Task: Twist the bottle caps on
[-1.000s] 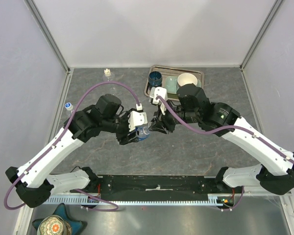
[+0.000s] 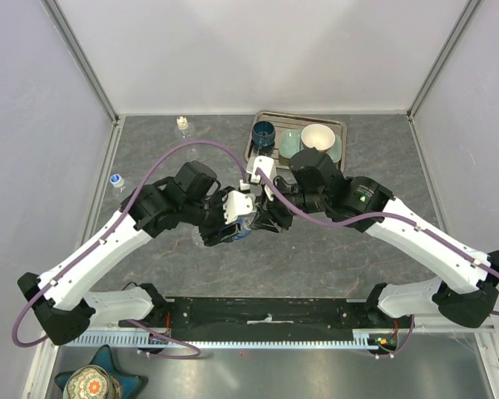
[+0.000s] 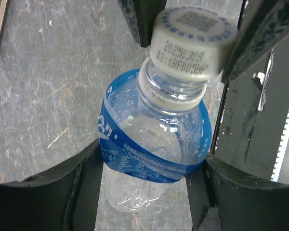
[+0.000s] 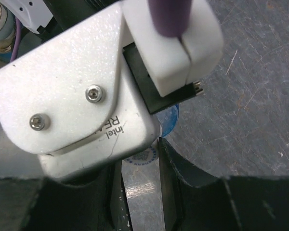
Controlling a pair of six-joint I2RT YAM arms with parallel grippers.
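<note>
In the left wrist view, a clear bottle with a blue label [image 3: 135, 156] sits between the fingers of my left gripper, which is shut on it. A white bottle cap [image 3: 192, 43] covers the bottle's mouth, and a clear neck with a white ring shows below it. My right gripper is shut on this cap, one finger on either side. From the right wrist, part of the cap [image 4: 142, 157] shows between the fingertips; the camera housing hides most of the bottle. From above, both grippers meet over the middle of the table, largely covering the bottle.
Two other bottles stand at the left: a blue-capped bottle [image 2: 116, 181] near the side edge and a light-capped bottle [image 2: 183, 127] farther back. A metal tray [image 2: 343, 133] holding cups is at the back. The table's front middle [image 2: 258, 278] is clear.
Over the last second my right gripper has shifted slightly left and toward the table's front, its wrist turning a little. The left gripper has moved slightly right with the bottle.
</note>
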